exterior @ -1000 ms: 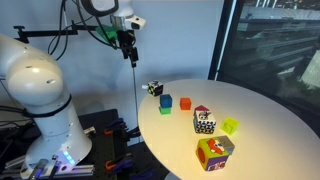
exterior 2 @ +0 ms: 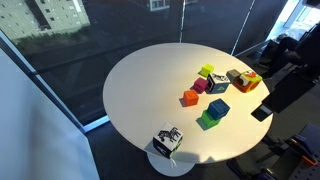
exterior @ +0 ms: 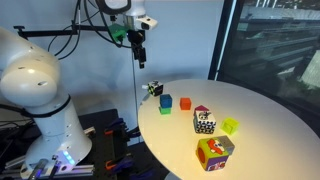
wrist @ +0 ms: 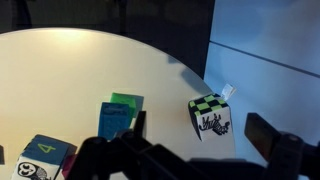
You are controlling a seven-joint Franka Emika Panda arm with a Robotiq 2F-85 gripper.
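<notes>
High above the table's left edge in exterior view 1 hangs my gripper (exterior: 139, 52). The wrist view shows its two dark fingers wide apart, so the gripper is open. A black-and-white patterned cube with a green checkered top (wrist: 210, 115) lies on the table well beyond the fingertips, untouched. A blue cube (exterior: 166, 100) rests on a green cube (exterior: 165, 111). Near them sits an orange-red cube (exterior: 185, 103). Further right are a patterned block (exterior: 204, 122), a yellow-green cube (exterior: 230, 126) and a larger multicoloured cube (exterior: 214, 152).
The round pale table (exterior 2: 130, 85) has broad bare areas, chiefly on its far left side in exterior view 2. A magenta block (exterior 2: 200, 86) touches or nearly touches the patterned block. The patterned cube (exterior 2: 168, 139) stands alone close to the table's edge.
In exterior view 1, my gripper has shifted a little to the right and the wrist has turned slightly. The objects on the table have stayed where they were.
</notes>
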